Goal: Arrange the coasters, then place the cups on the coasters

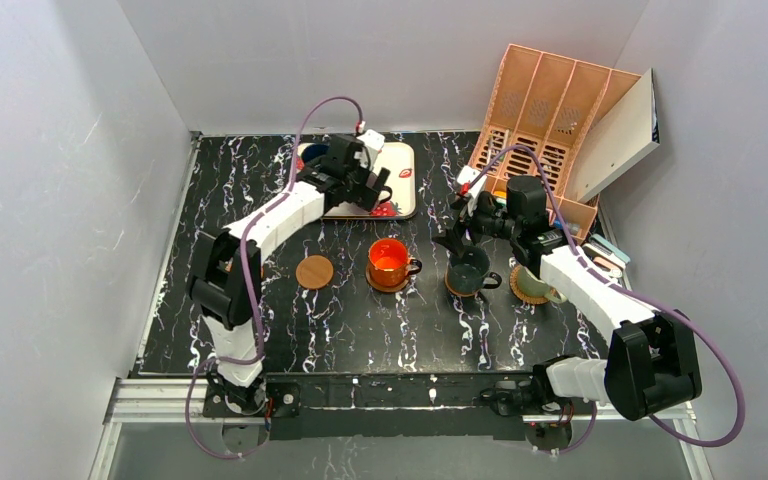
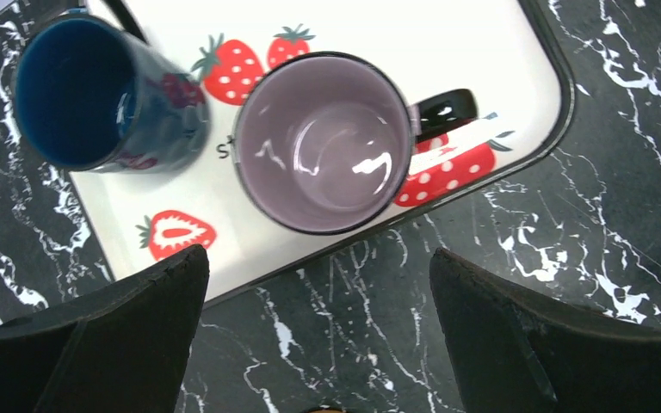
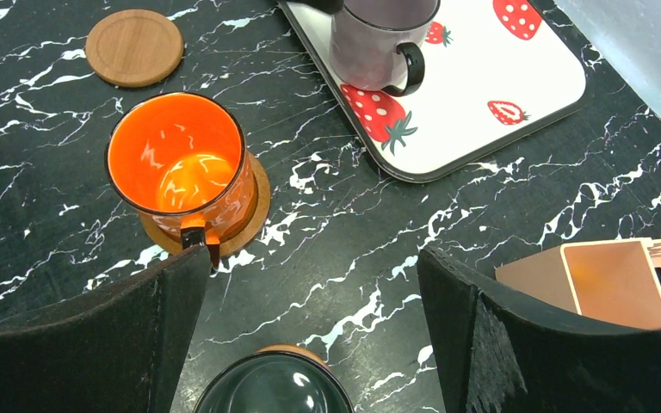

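Observation:
On the strawberry tray point(image 2: 482, 52) stand a mauve cup point(image 2: 323, 142), upright with its black handle to the right, and a blue cup point(image 2: 151, 112) to its left. Open and empty, my left gripper hovers over the tray's near edge; in the top view its fingers hide most of the mauve cup. A bare wooden coaster point(image 1: 314, 272) lies in front of the tray. The orange cup point(image 1: 388, 258) stands on a coaster of its own. Above the dark green cup point(image 1: 468, 268), which is also on a coaster, my right gripper stands open with nothing between its fingers.
At the far right rises a peach rack point(image 1: 540, 110) with a white board point(image 1: 615, 140) leaning beside it. A light green cup point(image 1: 532, 283) stands below the right arm. The table's front strip is clear.

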